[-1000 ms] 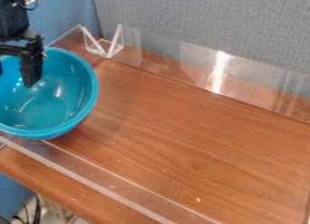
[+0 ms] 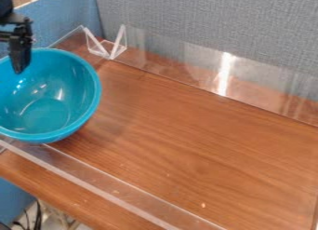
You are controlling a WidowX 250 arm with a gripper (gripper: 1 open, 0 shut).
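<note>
A large turquoise bowl (image 2: 50,108) rests at the left end of the wooden table, inside clear edge strips. My black gripper (image 2: 20,59) is at the upper left edge of the view, over the back left rim of the bowl and partly out of frame. Its fingers are small and dark here, so their spread is hard to make out.
The wooden table (image 2: 211,150) is bare to the right of the bowl. Grey padded walls (image 2: 211,33) stand behind, with clear plastic strips along the edges and white corner brackets (image 2: 110,43) at the back left.
The gripper has risen and moved left from inside the bowl toward the frame's edge. The bowl stays in place.
</note>
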